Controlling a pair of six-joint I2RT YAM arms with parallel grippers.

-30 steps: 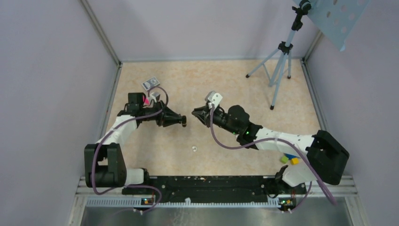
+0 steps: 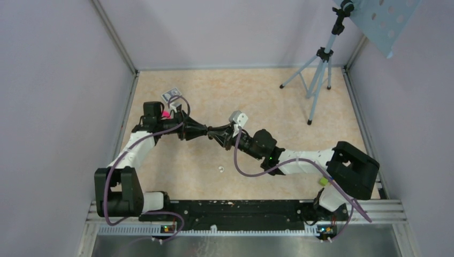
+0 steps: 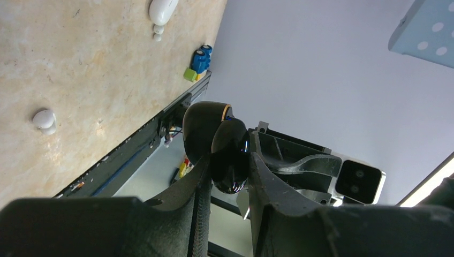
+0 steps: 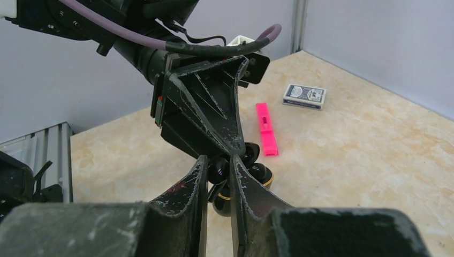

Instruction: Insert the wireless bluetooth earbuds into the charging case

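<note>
My left gripper is shut on a glossy black charging case (image 3: pixel 202 128) with a gold-coloured rim, which stands open. Opposite it, my right gripper is shut on a small shiny black piece, apparently an earbud (image 4: pixel 218 171); its shape is mostly hidden by the fingers. In the right wrist view this piece appears right in front of the opened case (image 4: pixel 222 203). Whether it touches or sits in a slot cannot be told. From the top, both grippers' tips meet above the table's middle, covering most of the case.
A white earbud (image 2: pixel 221 169) lies on the table in front of the arms. A white rounded object (image 3: pixel 162 10) lies farther off. A pink strip (image 4: pixel 266 128) and a card box (image 4: pixel 304 96) lie behind the left arm. A tripod (image 2: pixel 322 59) stands back right.
My right gripper has moved left until its tips reach the case. The left arm has shifted only slightly and still has the case in its gripper.
</note>
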